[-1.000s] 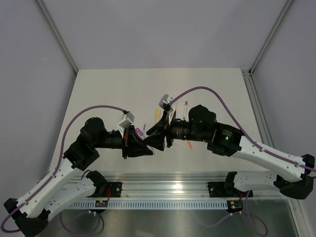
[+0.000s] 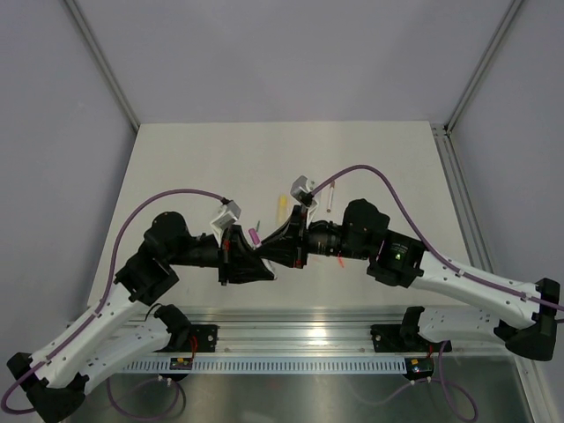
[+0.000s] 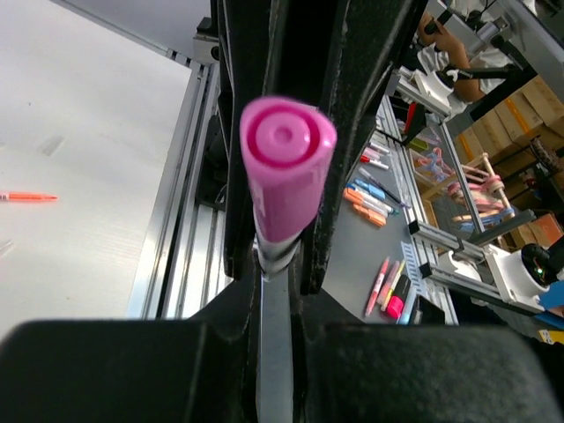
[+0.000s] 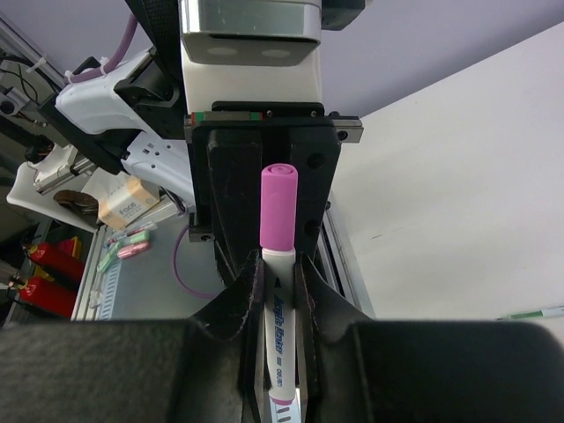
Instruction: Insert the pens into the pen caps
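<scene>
A white pen with a pink cap stands tilted where my two grippers meet over the table. In the right wrist view its white barrel meets the pink cap with no gap showing. My right gripper is shut on the barrel. From the other side, my left gripper is shut on the same pen, the pink cap pointing towards its camera. Black fingers of the right gripper flank the cap there. The grippers hide part of the barrel in the top view.
On the white table lie a yellow pen, a red-tipped pen and an orange piece, all close to the right gripper. A green pen shows in the right wrist view. The table's left and far areas are clear.
The right gripper and wrist have shifted slightly, now a little further right and nearer the front than about a second ago. The pink cap end has leaned slightly right. The left arm looks still.
</scene>
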